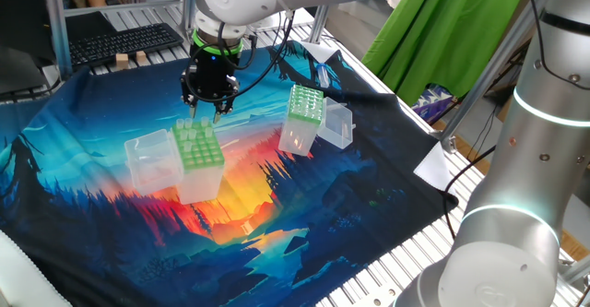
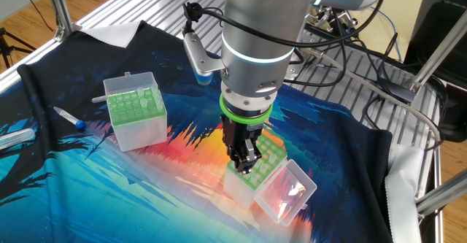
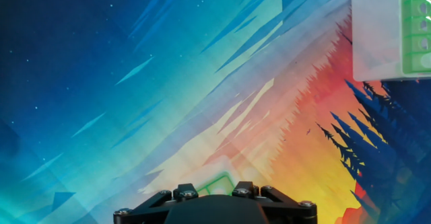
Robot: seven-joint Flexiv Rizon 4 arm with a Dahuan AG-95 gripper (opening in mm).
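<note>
My gripper (image 1: 205, 117) points down with its fingers spread apart, and no object shows between them. It hangs just behind and above a frosted tip box with a green rack (image 1: 205, 150), whose clear lid (image 1: 153, 161) is folded open. A few pale tips stand up from one end of that rack. From the other side, the gripper (image 2: 244, 168) covers part of the same green rack (image 2: 268, 157). In the wrist view, a corner of that rack (image 3: 217, 183) peeks out between the fingers. A second tip box (image 1: 300, 127), its green top fuller of tips, stands apart.
The second box's open lid (image 1: 337, 123) lies beside it. A pen (image 2: 69, 117) rests on the printed cloth (image 2: 87, 184). A keyboard (image 1: 124, 42) and small wooden blocks (image 1: 122, 60) sit behind the cloth. The cloth's front part is clear.
</note>
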